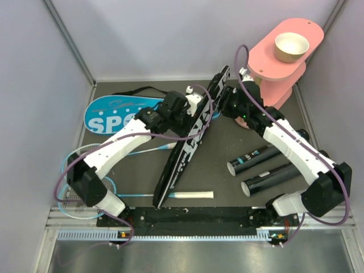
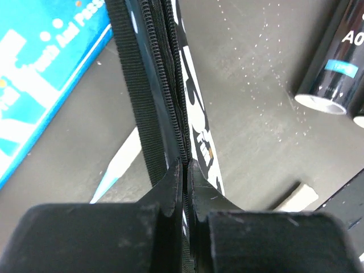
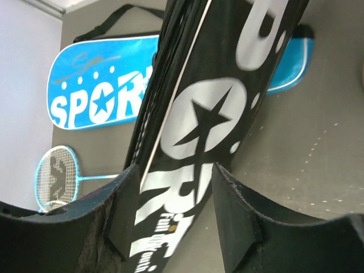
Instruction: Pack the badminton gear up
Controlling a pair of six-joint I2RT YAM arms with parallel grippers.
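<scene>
A long black bag (image 1: 182, 152) with white lettering and a zipper is held up off the floor, slanting from lower left to upper right. My left gripper is shut on its zipped edge. My right gripper is open and apart from the bag, whose printed side fills much of the right wrist view. A blue "SPORT" case (image 1: 114, 115) lies at the back left. Two rackets (image 1: 79, 190) lie at the front left, one with a white handle (image 1: 193, 195). Two black tubes (image 1: 270, 179) lie on the right.
A pink tiered stand (image 1: 267, 67) with a cream bowl (image 1: 291, 45) on top occupies the back right corner. Grey floor (image 1: 219, 153) is clear between the bag and the tubes. Pale walls close in both sides.
</scene>
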